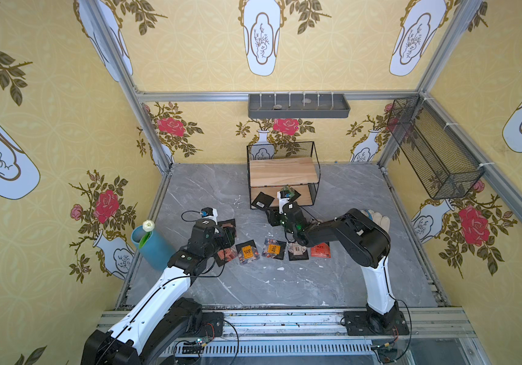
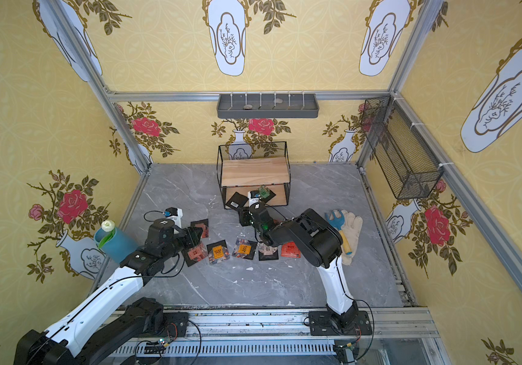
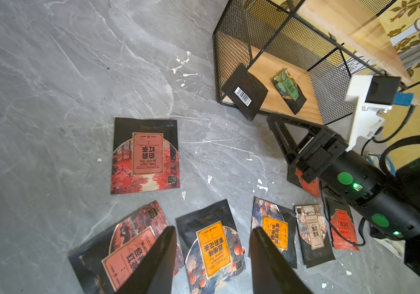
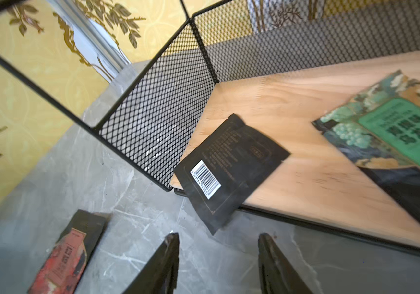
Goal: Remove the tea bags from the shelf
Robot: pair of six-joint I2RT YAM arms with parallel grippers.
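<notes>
The wire shelf (image 4: 210,44) holds two tea bags on its lower board: a dark one (image 4: 222,166) overhanging the front edge at left, a green one (image 4: 396,127) further right. My right gripper stands open and empty in front of them. My left gripper hangs open at left, above tea bags lying on the table, including red ones (image 3: 143,147) and an orange-label one (image 3: 214,250); nothing shows between its fingers.
A blue container (image 1: 154,249) stands at the left, gloves (image 2: 352,237) lie at right behind my right arm. A wire basket (image 1: 431,146) hangs on the right wall. The table's back left is clear.
</notes>
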